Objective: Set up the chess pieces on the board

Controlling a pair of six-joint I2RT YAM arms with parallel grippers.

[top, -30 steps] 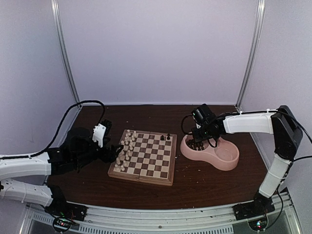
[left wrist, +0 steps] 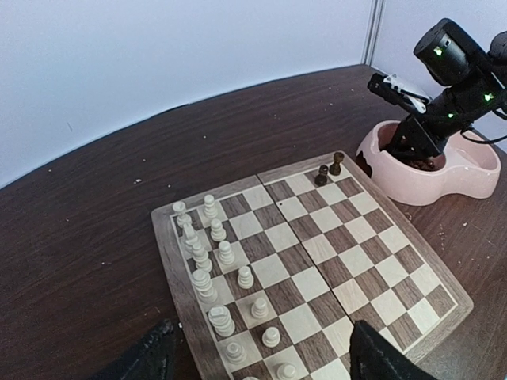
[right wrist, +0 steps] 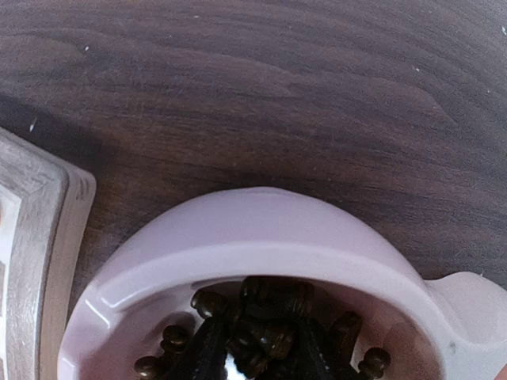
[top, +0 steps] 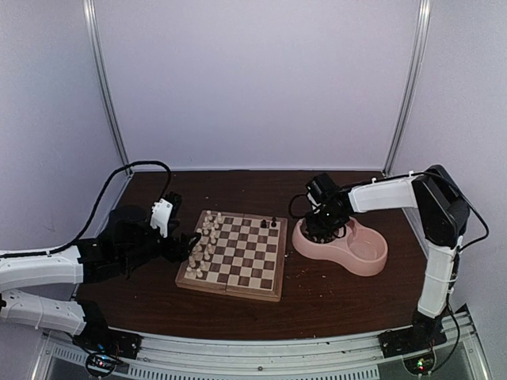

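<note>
The chessboard lies mid-table, with light pieces standing in two rows along its left side. Two dark pieces stand at its far right corner. My left gripper is open above the board's left side, its fingers wide apart and empty. Inside the round bowl of the pink dish lies a heap of dark pieces. My right gripper reaches down into that heap. Its dark fingers are apart, with dark pieces between them; whether they grip one is unclear.
The dish's second bowl, to the right, is empty. Close to the dish's left side is the board's edge, with a narrow strip of table between. Bare dark table stretches behind the board.
My right gripper has moved slightly left and lower into the dish's round bowl, and its arm has shifted left. The left arm, board and standing pieces look unchanged.
</note>
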